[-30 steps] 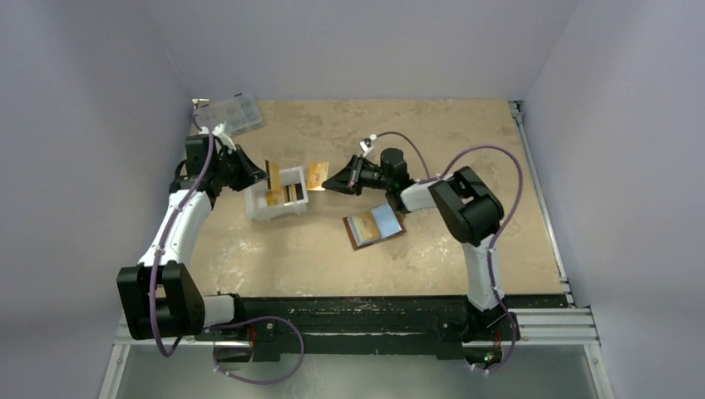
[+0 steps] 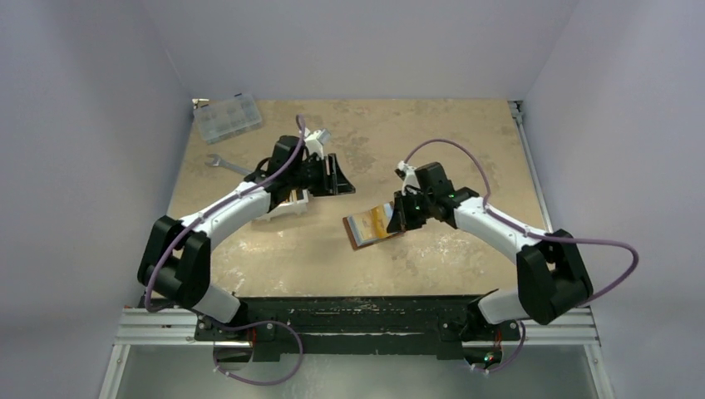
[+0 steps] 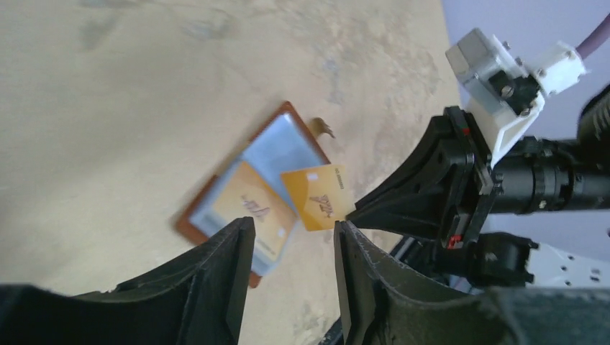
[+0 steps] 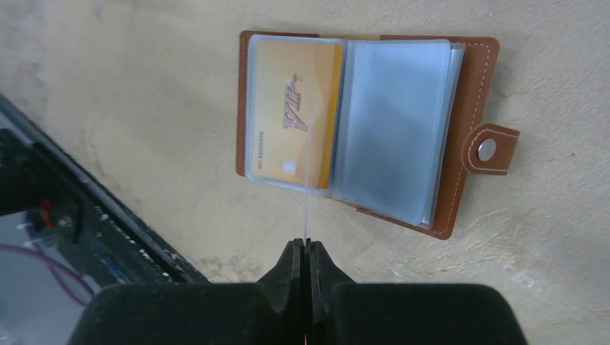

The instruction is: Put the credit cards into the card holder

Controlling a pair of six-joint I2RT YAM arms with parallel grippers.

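The brown card holder (image 2: 357, 241) lies open on the table, with clear sleeves. In the right wrist view, a gold VIP card (image 4: 295, 108) sits in its left sleeve, and the right sleeve (image 4: 392, 129) looks empty. My right gripper is shut on another gold card (image 3: 320, 198), held above the holder. From the right wrist view that card shows only as a thin edge-on line rising from the fingertips. Up and to the left of the holder, my left gripper (image 2: 339, 189) is part open, with nothing between its fingers.
A white box (image 2: 287, 208), mostly hidden under the left arm, stands left of the holder. Farther back are a clear compartment case (image 2: 227, 118) and a wrench (image 2: 223, 162). The table's back middle and right are free.
The right gripper carried its card from near the white box to over the holder. My left gripper, which held a card a second ago, has come right, toward the holder, without one.
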